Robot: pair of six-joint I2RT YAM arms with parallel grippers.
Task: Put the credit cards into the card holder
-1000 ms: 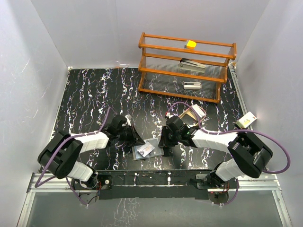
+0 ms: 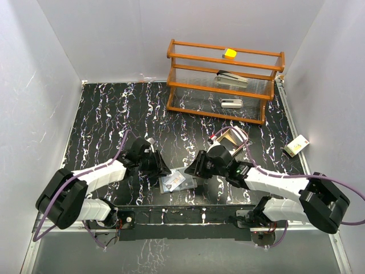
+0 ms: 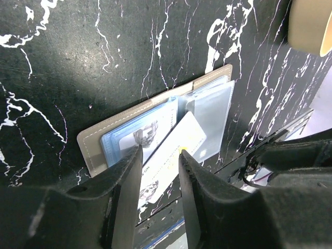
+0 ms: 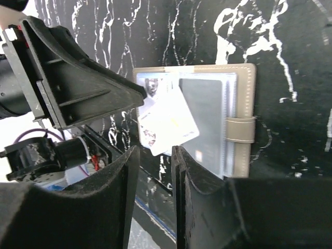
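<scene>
The tan card holder (image 4: 238, 101) lies open on the black marble table, with clear sleeves holding cards. A white card (image 3: 174, 153) lies at a slant across its middle (image 4: 168, 119). My left gripper is open over the card's edge, its fingertips close to it. My right gripper hovers just above the holder's right part, fingers part open; whether anything is between them is not visible, and nothing shows held.
A wooden wire rack (image 2: 214, 115) stands at the back. A tan box-like item (image 2: 228, 137) lies behind the right arm, a small box (image 2: 296, 145) at the right edge. The left rear table is clear.
My right gripper and arm have risen or shifted slightly from the holder's right edge. My left arm has moved a little; the card lies much as before.
</scene>
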